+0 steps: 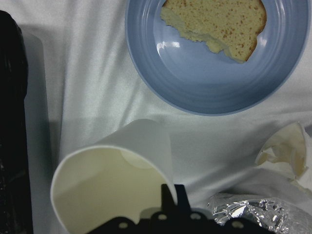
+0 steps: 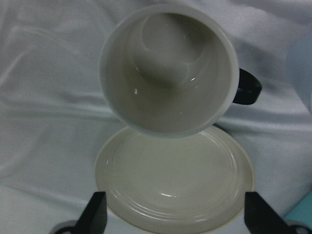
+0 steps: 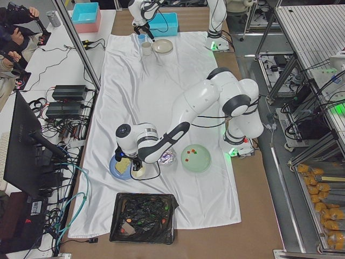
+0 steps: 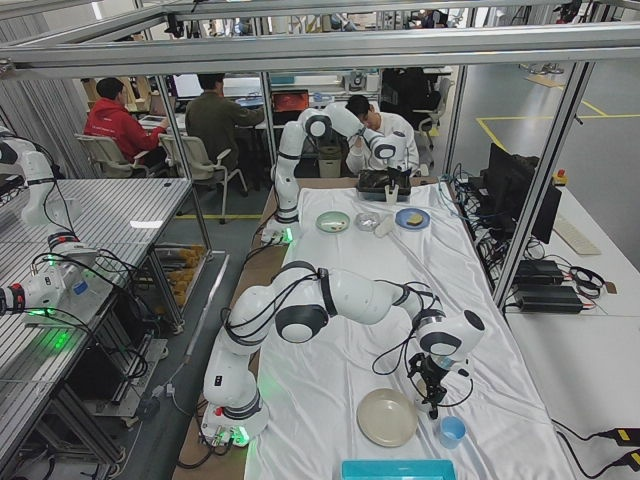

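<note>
In the left wrist view a white paper cup (image 1: pixel 97 190) is tilted on its side in my left gripper, which is shut on its rim. Beyond it lie a blue plate (image 1: pixel 219 97) with a bitten bread slice (image 1: pixel 219 24), a crumpled cup (image 1: pixel 282 151) and crinkled foil (image 1: pixel 248 214). In the right wrist view my right gripper is open, its fingers on either side of a beige plate, with a white mug (image 2: pixel 122 92) with a dark handle beyond it.
A black lined bin (image 3: pixel 143 216) stands near the left arm, with a green plate (image 3: pixel 195 167) to its upper right. A blue cup (image 4: pixel 452 430) and turquoise tub (image 4: pixel 398 470) are near the right arm. The cloth's middle is clear.
</note>
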